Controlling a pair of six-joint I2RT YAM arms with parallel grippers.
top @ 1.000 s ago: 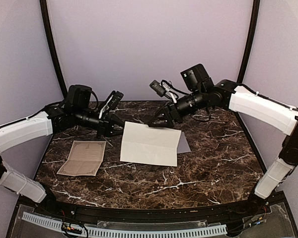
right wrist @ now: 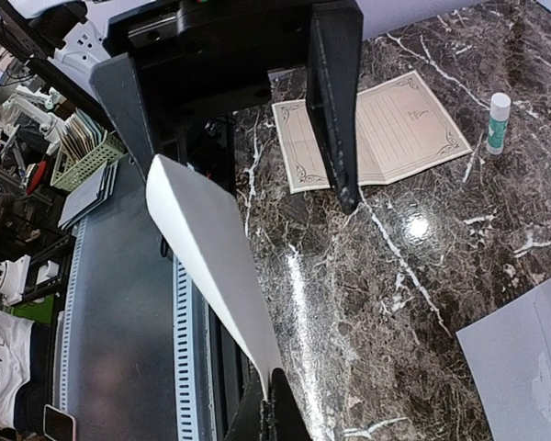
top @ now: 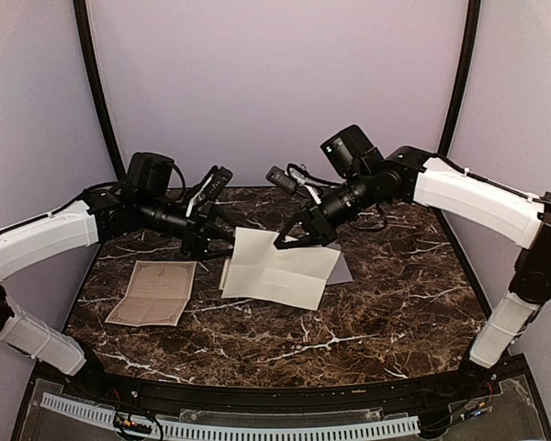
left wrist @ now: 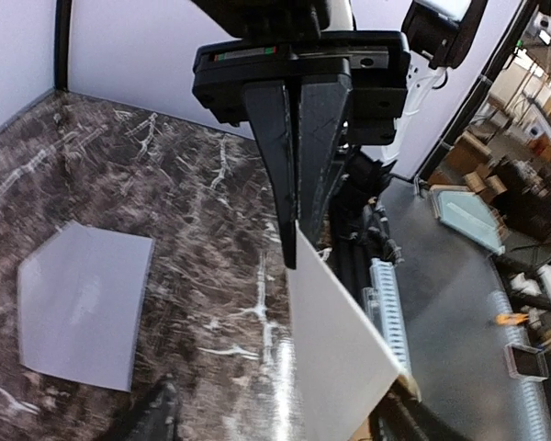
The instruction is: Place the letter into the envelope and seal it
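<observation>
A cream sheet (top: 277, 268) with a horizontal crease hangs above the table, its top edge pinched by my right gripper (top: 281, 243). In the right wrist view those fingertips meet on the narrow edge of the sheet (right wrist: 216, 248). My left gripper (top: 228, 235) is open at the sheet's left edge; in the right wrist view its fingers are spread, one close to the paper. I cannot tell whether they touch. Below and behind the sheet lies the grey-lavender envelope (top: 341, 266), seen whole in the left wrist view as a pale panel (left wrist: 84, 303).
A beige sheet with an ornate border (top: 154, 292) lies partly unfolded at the left of the table. In the right wrist view a glue stick (right wrist: 498, 123) stands upright on the marble. The front and right of the table (top: 413, 322) are clear.
My left gripper has opened at the sheet's left edge. The right gripper has dipped slightly, and the sheet now hangs more tilted, a pale strip showing at its left.
</observation>
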